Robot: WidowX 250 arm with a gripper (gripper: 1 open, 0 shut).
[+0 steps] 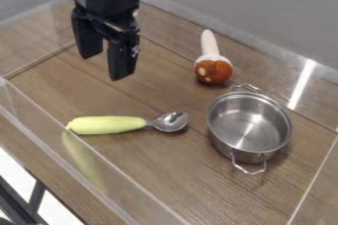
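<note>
The black arm comes down from the top left, its gripper (105,53) held above the wooden table; whether its fingers are open or shut is hard to tell. A spoon with a pale yellow-green handle (109,124) and metal bowl lies below it. A steel pot (250,120) with wire handles sits at the right. Behind the pot lies a red-orange object with a long white stem or handle (212,69), like a toy mushroom.
Grey walls bound the back of the table (158,170). Clear barriers or edges run along the left and front. The middle and front of the table have free room.
</note>
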